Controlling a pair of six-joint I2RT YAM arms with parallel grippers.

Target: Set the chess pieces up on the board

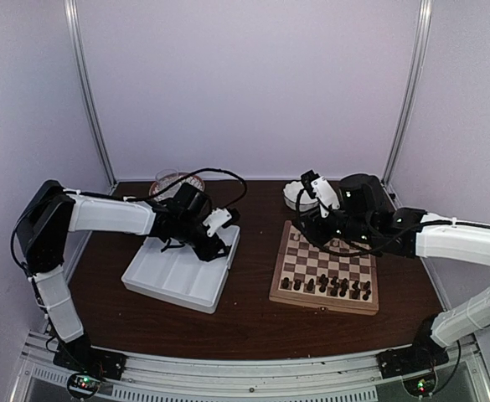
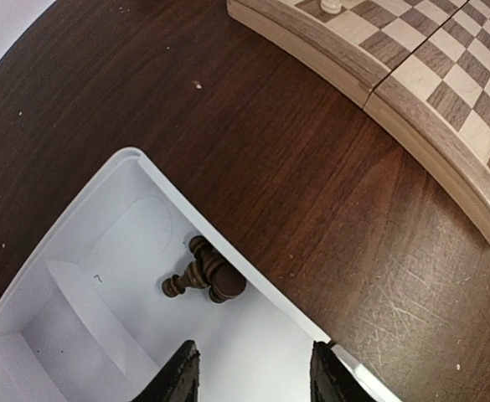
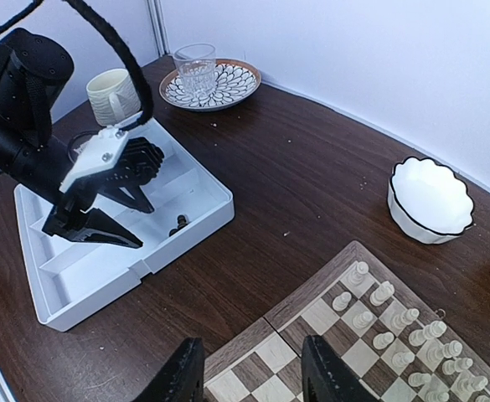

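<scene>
In the left wrist view, dark brown chess pieces point(image 2: 208, 273) lie on their sides against the wall of the white compartment tray point(image 2: 270, 295). My left gripper is over that tray, fingers apart with nothing between them, and the pieces lie ahead of its tips. The wooden chessboard point(image 1: 322, 311) stands on the right of the table. Dark pieces point(image 1: 332, 287) line its near side; white pieces point(image 3: 404, 358) stand in rows along its far side. Above the board, my right gripper is open and empty.
Behind the tray are a mug point(image 3: 113, 96), a patterned plate point(image 3: 228, 88) and a clear glass point(image 3: 196, 70). A white bowl point(image 3: 430, 201) stands behind the board. Bare table point(image 1: 251, 268) separates tray and board.
</scene>
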